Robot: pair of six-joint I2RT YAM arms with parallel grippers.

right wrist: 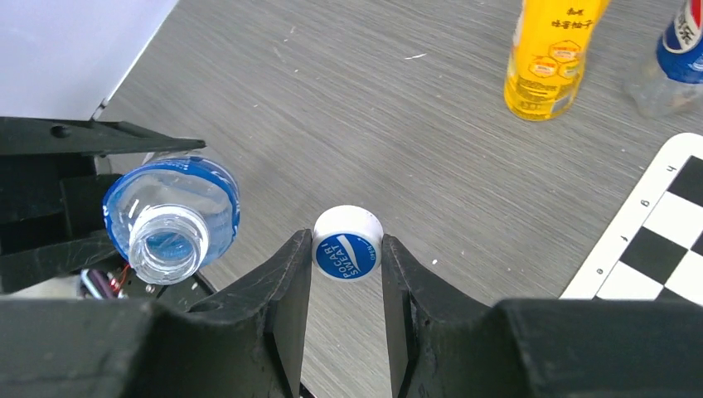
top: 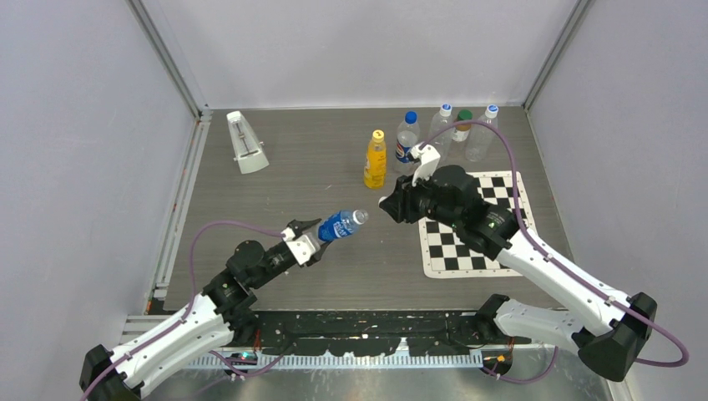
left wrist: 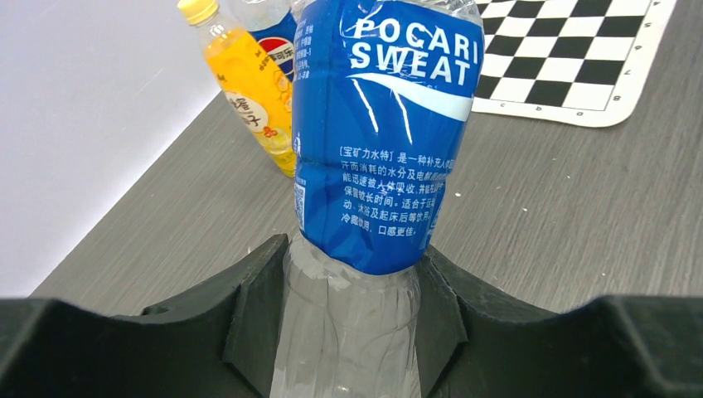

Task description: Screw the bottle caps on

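A clear bottle with a blue Pocari Sweat label [top: 338, 224] [left wrist: 385, 124] is held tilted in my left gripper [top: 309, 238], which is shut round its body. Its open threaded mouth [right wrist: 166, 243] points toward my right side. My right gripper [top: 392, 200] is shut on a white cap with a blue top [right wrist: 346, 253], held to the right of that mouth and apart from it.
An orange bottle [top: 375, 163], a Pepsi bottle [top: 406, 146] and several other capped bottles stand at the back right. A checkerboard [top: 451, 263] lies on the right. A white object [top: 248, 146] sits back left. The middle table is clear.
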